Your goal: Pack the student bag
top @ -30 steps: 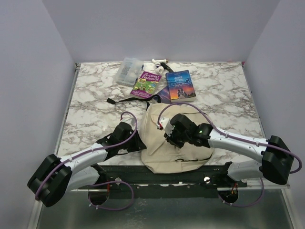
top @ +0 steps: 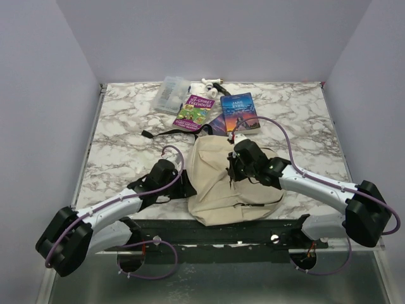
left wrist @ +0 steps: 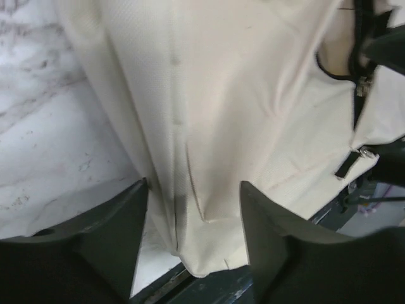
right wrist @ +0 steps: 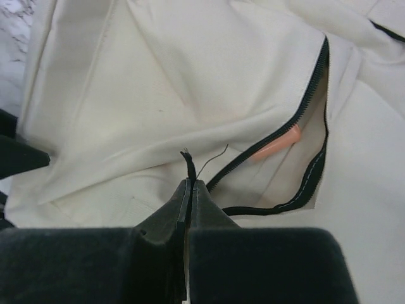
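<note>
The cream fabric bag lies on the table's front half, its black zipper partly open. Through that gap shows an orange object. My right gripper is shut at the lower end of the opening, with a thin black pull cord sticking out between its fingertips. At the bag's left edge my left gripper stands open, its fingers apart around a fold of the fabric. A green-purple book and a blue Jane Eyre book lie behind the bag.
At the back left is a clear plastic box. A white-and-black item sits by the rear edge. The bag's black strap stretches left over the marble table. Bare surface shows at left and at right.
My right gripper has shifted toward the back of the table and a little right, and the bag's fabric has creased with it. The left gripper's fingers look farther apart.
</note>
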